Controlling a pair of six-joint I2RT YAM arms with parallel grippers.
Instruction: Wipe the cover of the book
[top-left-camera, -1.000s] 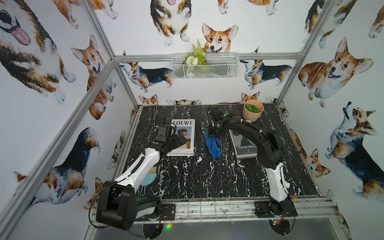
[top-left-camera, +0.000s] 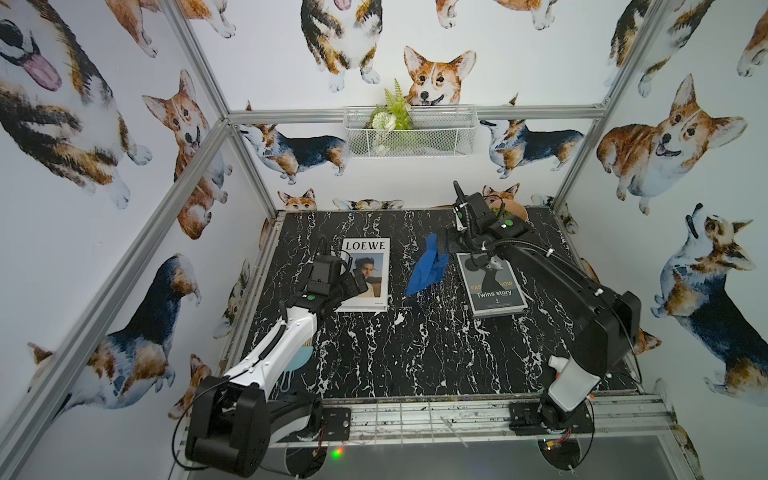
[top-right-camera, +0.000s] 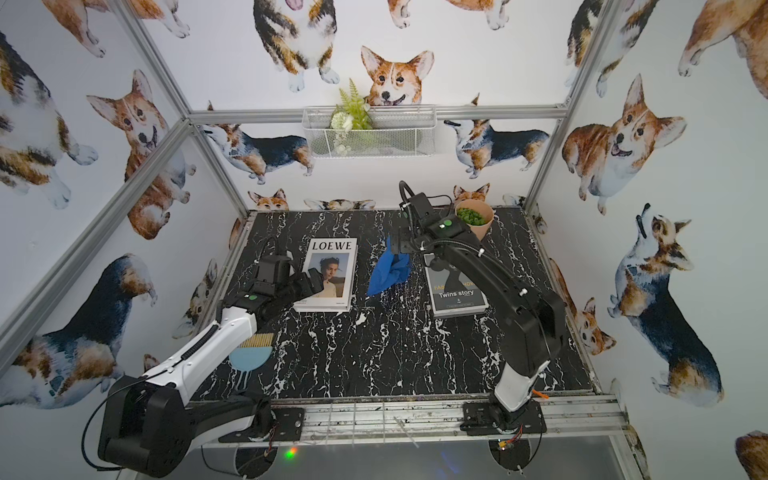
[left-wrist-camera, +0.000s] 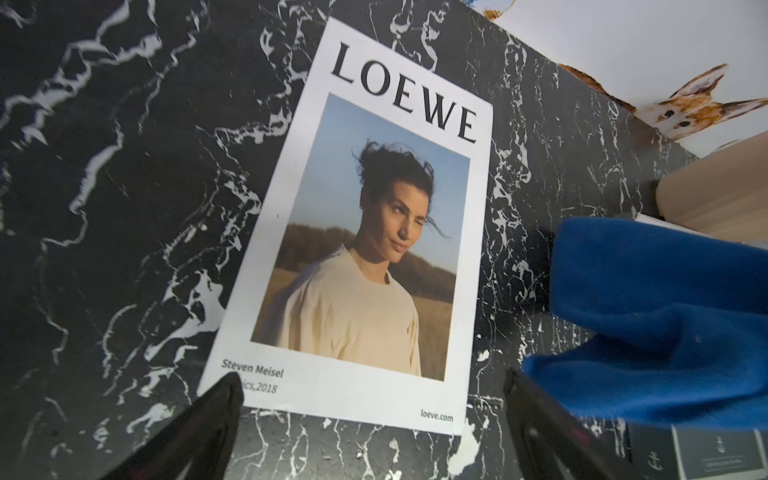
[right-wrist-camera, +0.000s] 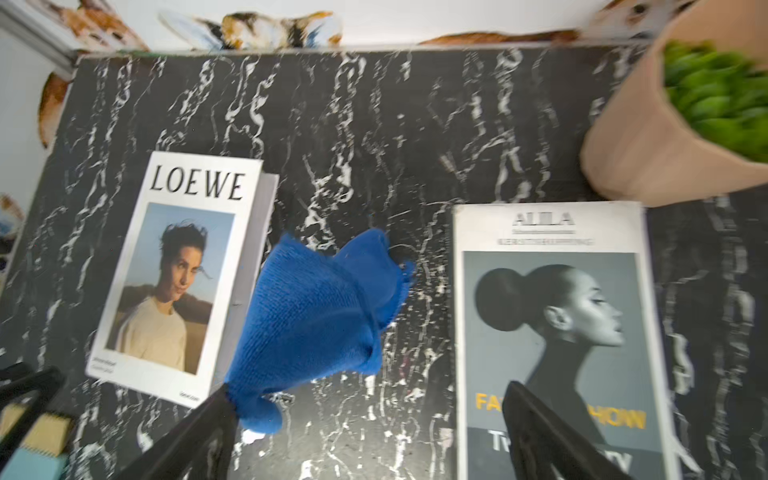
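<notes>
The white LOEWE book (top-left-camera: 370, 298) lies flat on the left; its front cover (left-wrist-camera: 344, 384) shows almost whole in the left wrist view. A blue cloth (right-wrist-camera: 316, 312) is bunched between this book and the grey Twins story book (right-wrist-camera: 496, 352). My left gripper is open above the LOEWE book's lower edge, with nothing held. My right gripper stands open over the space between the books. Part of the cloth meets the tip of its left finger (right-wrist-camera: 216, 428) in view; whether they touch I cannot tell.
A plant pot (right-wrist-camera: 640, 136) stands at the back right, behind the right gripper. A blue brush-like item (top-right-camera: 251, 352) lies near the left arm. Front middle of the black marbled table (top-left-camera: 416, 352) is clear.
My right arm has swung its elbow out to the right, and its gripper has shifted right and slightly back. The blue cloth has changed shape. My left arm has hardly moved.
</notes>
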